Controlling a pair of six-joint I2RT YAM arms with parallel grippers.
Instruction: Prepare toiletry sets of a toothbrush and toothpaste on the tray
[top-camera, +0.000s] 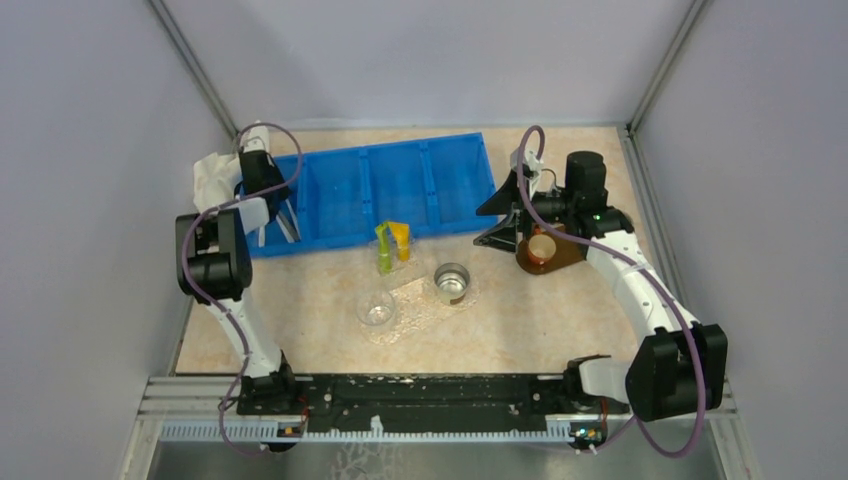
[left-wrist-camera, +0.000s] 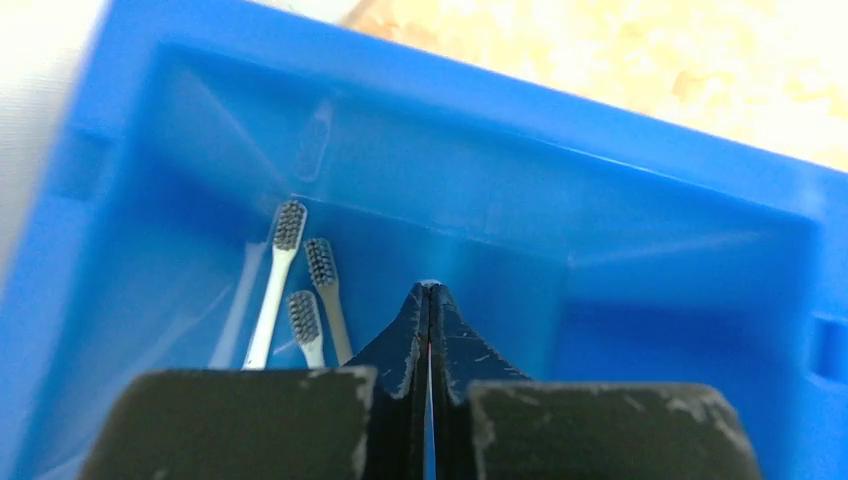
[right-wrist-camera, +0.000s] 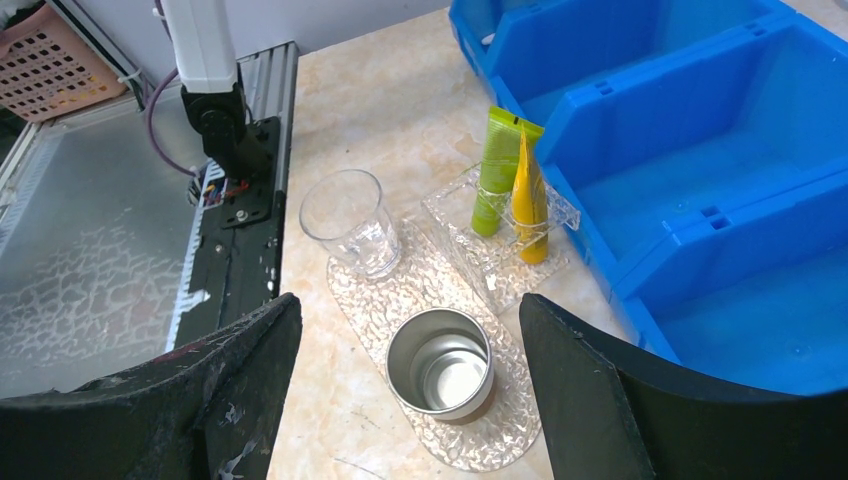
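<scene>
My left gripper is over the leftmost compartment of the blue bin (top-camera: 398, 180), its fingertips shut with nothing visible between them. Just left of them in the left wrist view lie several toothbrushes (left-wrist-camera: 288, 228) with white handles. A green toothpaste tube (right-wrist-camera: 492, 175) and a yellow one (right-wrist-camera: 530, 225) stand upright in a clear holder in front of the bin. My right gripper (top-camera: 492, 220) hangs open near the bin's right end, nothing between its fingers.
A glass (right-wrist-camera: 340, 235) and a steel cup (right-wrist-camera: 438, 365) stand on a patterned mat in the middle front. A brown board (top-camera: 525, 260) lies under the right arm. A white cloth (top-camera: 212, 178) sits left of the bin. The table's front left is clear.
</scene>
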